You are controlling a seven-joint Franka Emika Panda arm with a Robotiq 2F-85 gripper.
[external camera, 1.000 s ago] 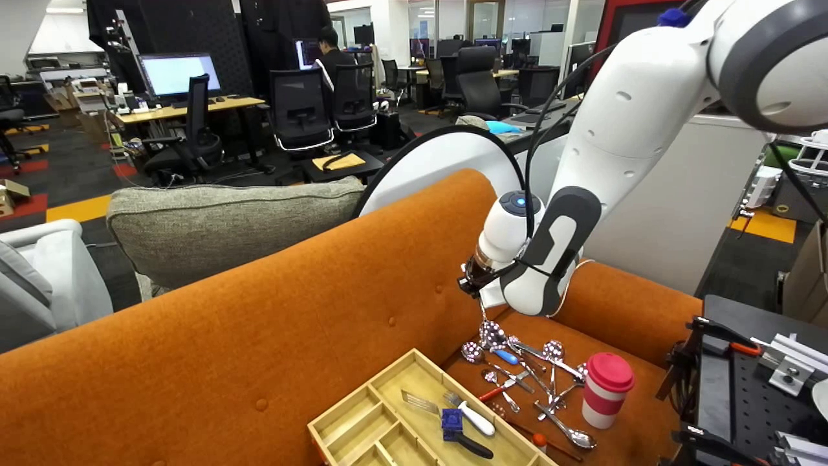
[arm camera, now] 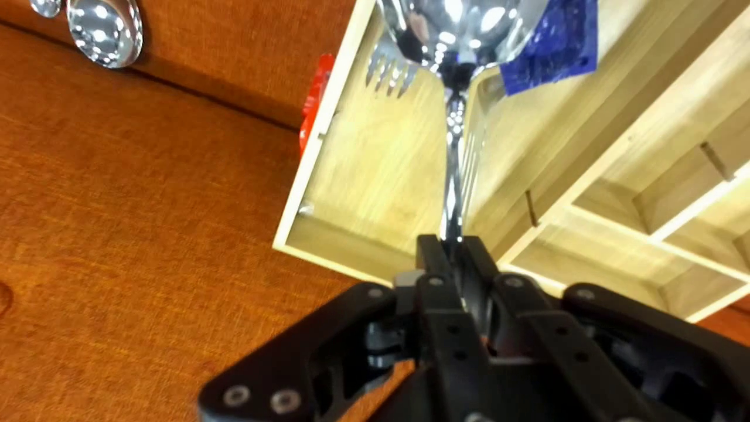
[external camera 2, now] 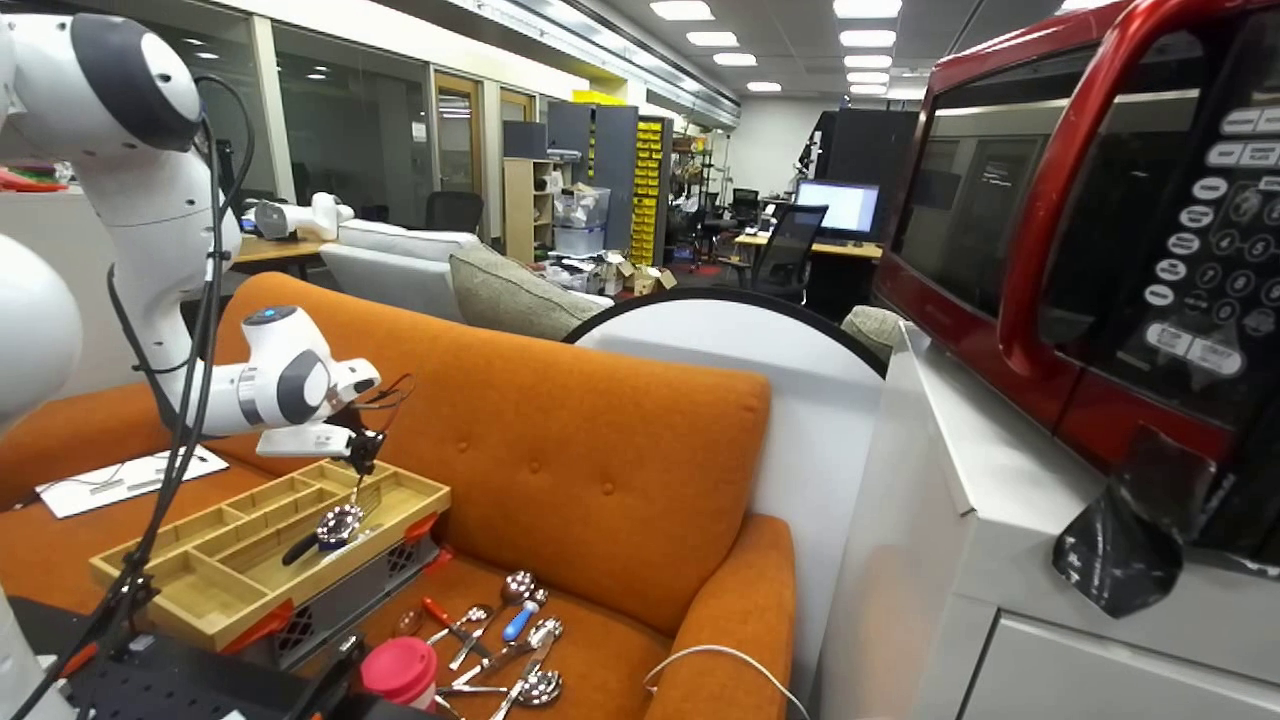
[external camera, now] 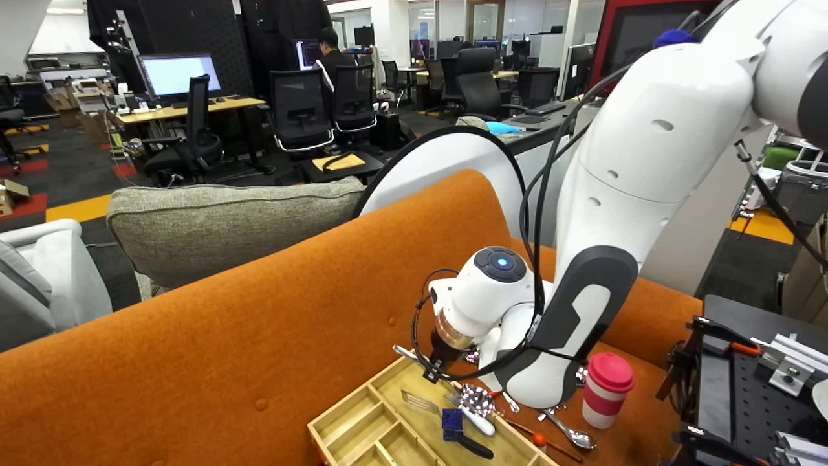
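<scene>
My gripper is shut on the handle end of a shiny metal ladle [arm camera: 454, 126]. The ladle's bowl points away from the fingers, over the wooden divided tray [arm camera: 372, 211]. In exterior view 1 the bowl [external camera: 475, 399] hangs above the tray's long compartment, partly covering a white-handled fork [external camera: 479, 422]. Beside the fork in that compartment lie a dark-handled utensil with a blue piece [external camera: 452, 424] and a slotted metal head [external camera: 420, 401]. From exterior view 2, my gripper [external camera 2: 360, 456] stands over the tray's far end; whether the ladle touches anything beneath cannot be told.
Loose spoons, ladles and other cutlery [external camera 2: 528, 630] lie on the orange sofa seat beside the tray. A cup with a pink lid [external camera: 607, 389] stands near them. The sofa backrest [external camera: 233, 349] rises close behind the tray. Several smaller tray compartments [external camera 2: 198, 588] look empty.
My arm has come down and across from above the loose cutlery to the tray, carrying the ladle in the gripper. The tray and its contents look unmoved.
</scene>
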